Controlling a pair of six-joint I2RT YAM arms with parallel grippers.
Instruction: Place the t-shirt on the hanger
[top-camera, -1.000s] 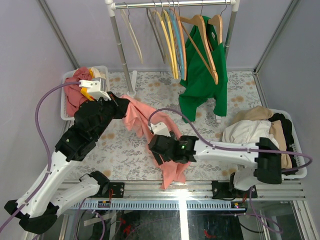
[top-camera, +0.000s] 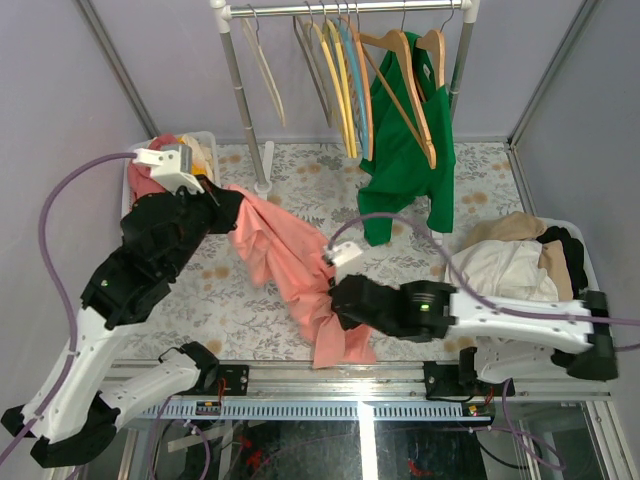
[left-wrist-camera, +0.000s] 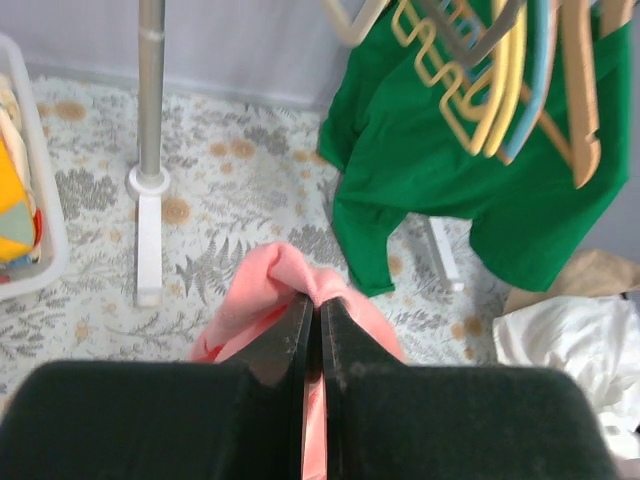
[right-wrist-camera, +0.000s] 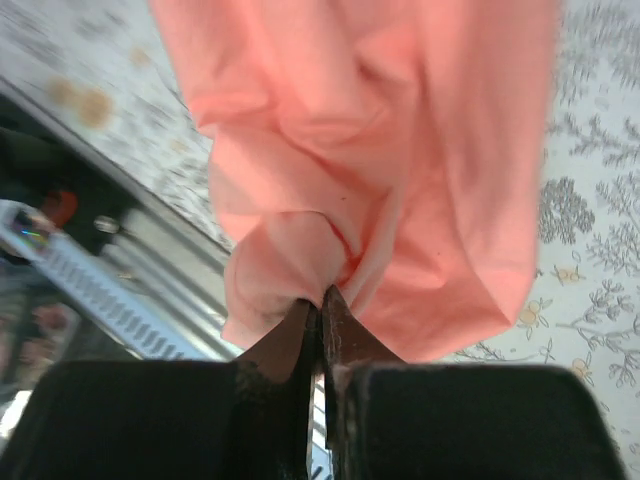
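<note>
A salmon-pink t-shirt (top-camera: 285, 250) hangs bunched in folds between my two arms, slanting from upper left to lower right in the top view. My left gripper is shut on a gathered fold of it; pink cloth (left-wrist-camera: 275, 285) rises just past the fingertips. Lower down, my right gripper is shut on another fold, with the cloth (right-wrist-camera: 290, 250) bunching at its tips. The shirt's collar and sleeves cannot be made out. Several empty hangers, among them a yellow one (top-camera: 342, 90) and a blue one (top-camera: 358, 95), hang from the rail (top-camera: 350, 8).
A green garment (top-camera: 405, 160) hangs at the rail's right, near wooden hangers (top-camera: 405, 85). Clothes baskets stand at the left (top-camera: 126, 190) and right (top-camera: 590, 265). The rack's left post (top-camera: 240, 100) rises behind my left gripper. Patterned floor lies clear below the rail.
My right gripper has moved right, and now holds the shirt's lower part. The left arm has shifted slightly left, and the shirt's upper end has moved left with it.
</note>
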